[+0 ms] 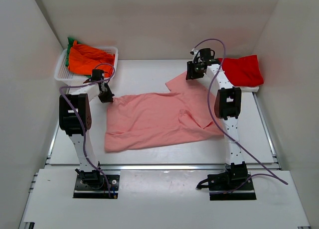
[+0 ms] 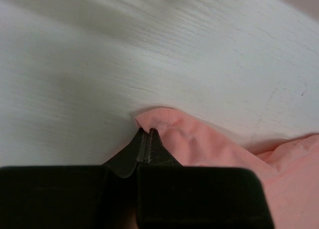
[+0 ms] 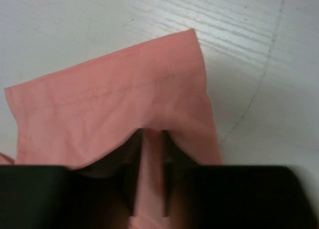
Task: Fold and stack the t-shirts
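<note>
A pink t-shirt (image 1: 149, 114) lies spread on the white table, its hem side at the left and one sleeve (image 1: 178, 83) reaching up at the back. My left gripper (image 1: 110, 99) is shut on the shirt's upper left corner; in the left wrist view the fold of pink cloth (image 2: 169, 120) runs into the closed fingertips (image 2: 141, 134). Over the sleeve is my right gripper, its fingers part open with a narrow gap and pink cloth showing beneath. The sleeve's stitched end (image 3: 124, 72) lies flat ahead of those fingers. Whether they touch the cloth is unclear.
At the back left stands a white basket (image 1: 61, 72) with orange (image 1: 89, 58) and green cloth in it. A red folded cloth (image 1: 243, 71) rests at the back right on something white. Bare table shows in front of the shirt and behind it.
</note>
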